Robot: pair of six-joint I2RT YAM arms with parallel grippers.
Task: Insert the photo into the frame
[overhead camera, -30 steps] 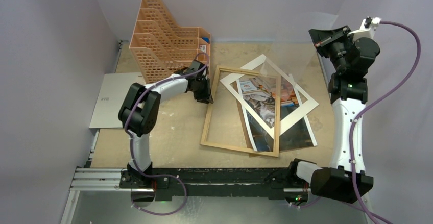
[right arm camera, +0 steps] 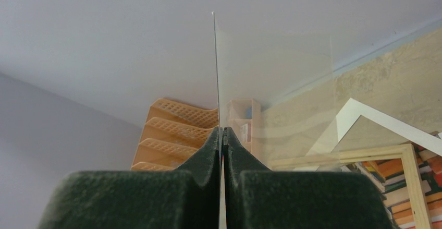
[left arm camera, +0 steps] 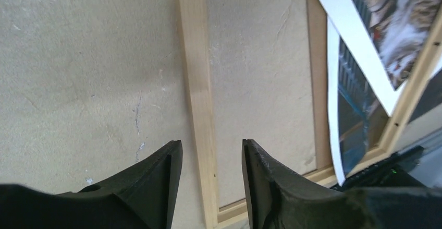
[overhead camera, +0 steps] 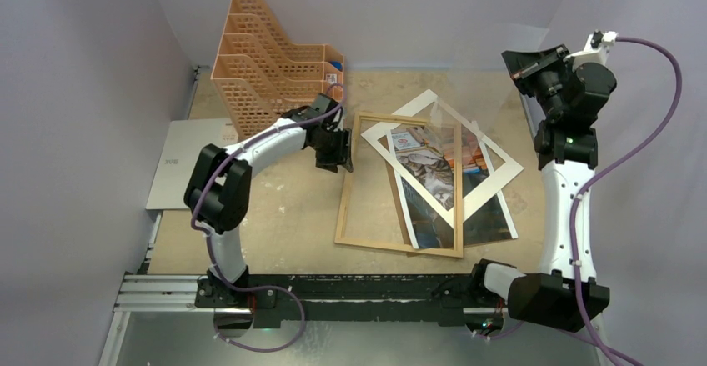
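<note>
The wooden frame (overhead camera: 342, 208) lies on the table, overlapping white mats (overhead camera: 496, 183) and printed photos (overhead camera: 421, 166). My left gripper (overhead camera: 333, 162) is open just over the frame's left rail (left arm camera: 198, 83), nothing between its fingers. My right gripper is raised at the back right, shut on the edge of a clear thin sheet (right arm camera: 276, 83), which hangs upright over the back of the table.
An orange rack (overhead camera: 258, 66) stands at the back left. A light board (overhead camera: 175, 174) lies at the left. The table's front left is bare.
The wooden frame shifted right over the last second. My left gripper has opened beside its left rail. The right arm and sheet moved slightly left.
</note>
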